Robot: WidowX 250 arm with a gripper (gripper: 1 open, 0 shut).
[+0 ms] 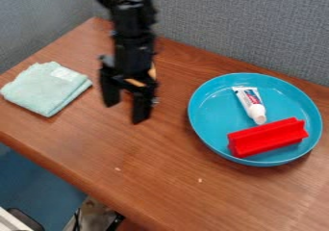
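Note:
My black gripper [126,106] hangs open and blurred over the left middle of the table. Behind it a yellow-orange oval object [152,74] is mostly hidden, with only a sliver showing. A folded light teal cloth [46,89] lies at the left. On the right, a blue plate [206,119] holds a white tube [251,103] and a red block-like object [267,137].
The wooden table [154,177] has free room in its front and centre. A grey padded wall [244,28] runs along the back. The table's edge drops away at the lower left.

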